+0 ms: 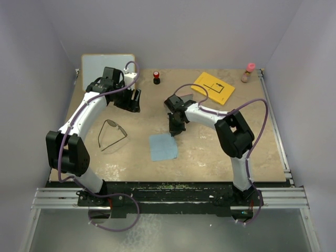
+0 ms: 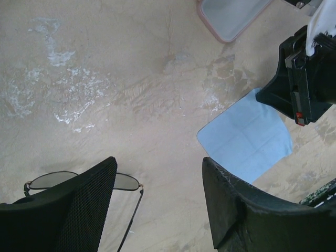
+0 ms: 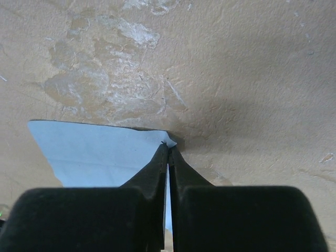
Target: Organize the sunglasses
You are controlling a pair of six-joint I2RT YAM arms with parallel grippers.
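Observation:
The sunglasses (image 1: 113,136) (image 2: 52,179) lie open on the table at the left, below my left gripper (image 1: 128,100), which stands open with nothing between its fingers. A light blue cloth (image 1: 163,147) (image 2: 244,139) (image 3: 94,152) lies flat near the middle. My right gripper (image 1: 174,130) is down at the cloth's upper right corner, shut, with that corner at its fingertips; whether the cloth is pinched between them is hard to tell.
A white board (image 1: 102,63) at the back left, a red-capped item (image 1: 156,77), a pink-rimmed tray (image 2: 231,16) behind the right arm, a yellow board (image 1: 212,87) and a pink bottle (image 1: 248,72) stand at the back. The front right is clear.

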